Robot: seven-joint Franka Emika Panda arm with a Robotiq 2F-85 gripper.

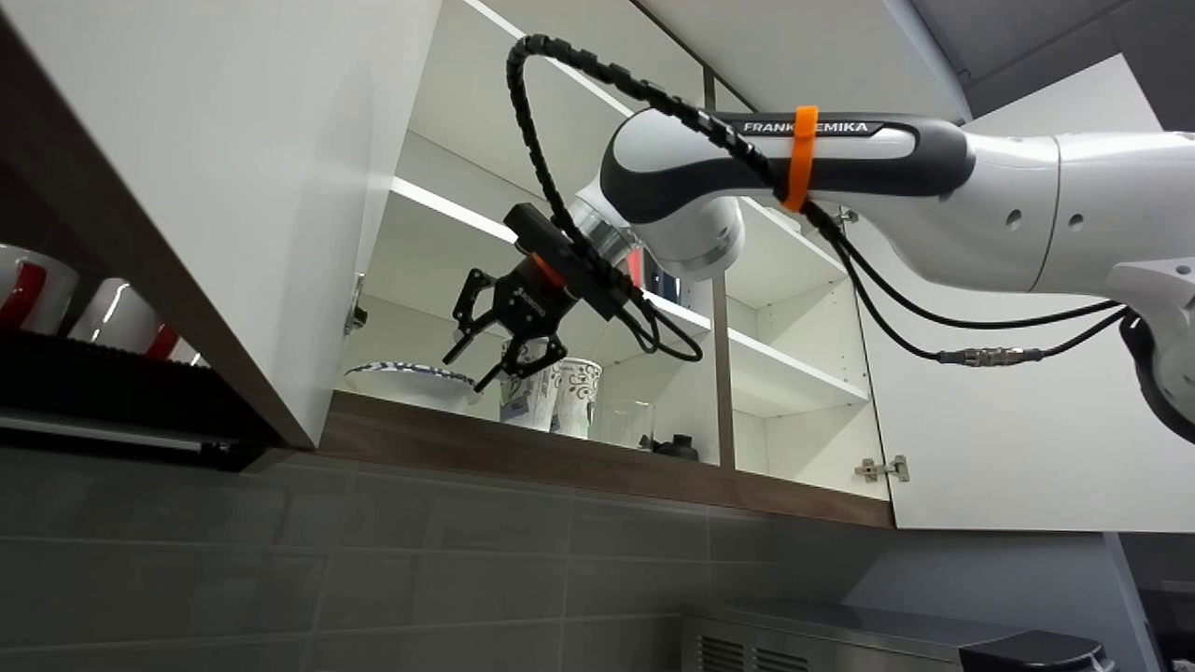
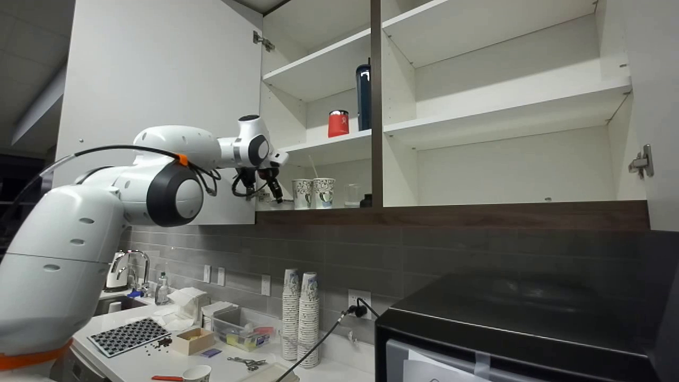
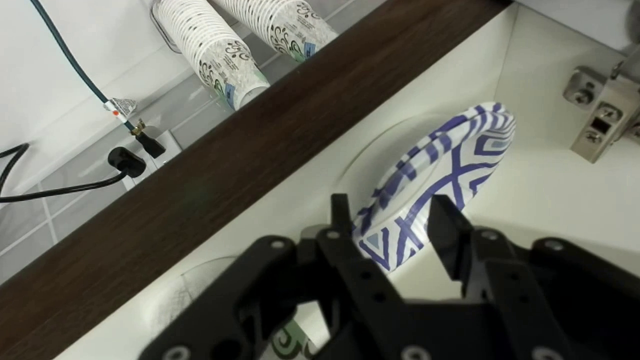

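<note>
A bowl or plate (image 1: pixel 405 387) with a patterned rim rests on the cabinet's lowest shelf, near its left side. The wrist view shows the same dish (image 3: pixel 459 171) in white with blue stripes, beyond my fingertips. My gripper (image 1: pixel 464 375) hangs over the dish's right side, fingers parted. Between the fingers in the wrist view I see only the dish's near end in the background, and nothing is held. Whether a fingertip touches the rim cannot be told.
Patterned paper cups (image 1: pixel 576 394), a clear glass (image 1: pixel 627 424) and a small black object (image 1: pixel 677 447) stand right of the dish. An open cabinet door (image 1: pixel 224 168) bounds the left. The right compartment (image 2: pixel 509 172) is empty. A red tumbler (image 2: pixel 338 123) sits one shelf higher.
</note>
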